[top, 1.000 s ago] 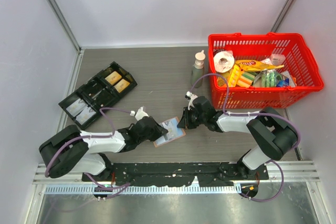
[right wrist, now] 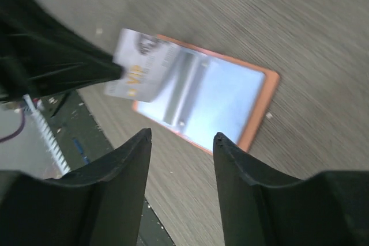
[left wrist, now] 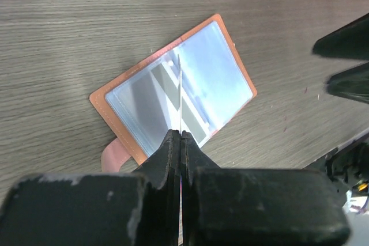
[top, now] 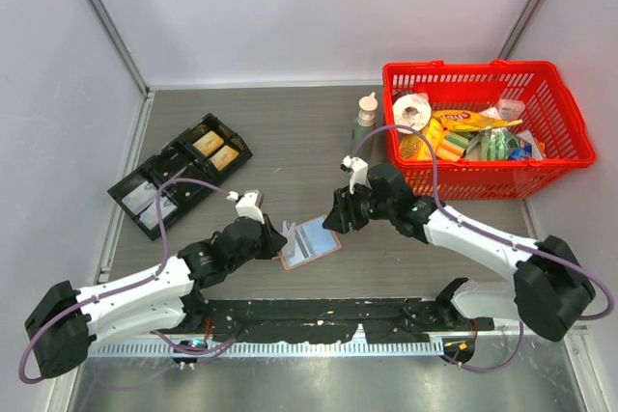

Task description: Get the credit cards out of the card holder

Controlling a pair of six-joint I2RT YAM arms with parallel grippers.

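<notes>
The card holder (left wrist: 124, 79) lies flat on the table, its clear sleeves framed by a tan-orange border. A silver-grey card (right wrist: 141, 64) with yellow lettering is gripped by the left fingers (right wrist: 95, 64) in the right wrist view, held above the holder's left part. In the left wrist view that card (left wrist: 180, 99) appears edge-on, as a thin line from the tips of my shut left gripper. To the right of the holder is my right gripper, open with nothing between its fingers. The holder's sleeves look see-through pale; whether cards sit inside I cannot tell.
A black divided tray (top: 181, 173) rests at the left, with cards in some compartments. The red basket (top: 483, 178) full of goods stands at the back right, a grey-green bottle (top: 363, 128) beside it. Between tray and bottle the table is clear.
My left gripper has drawn back leftward, carrying the card off the holder. The right gripper was at the holder's right edge and has now moved up and opened.
</notes>
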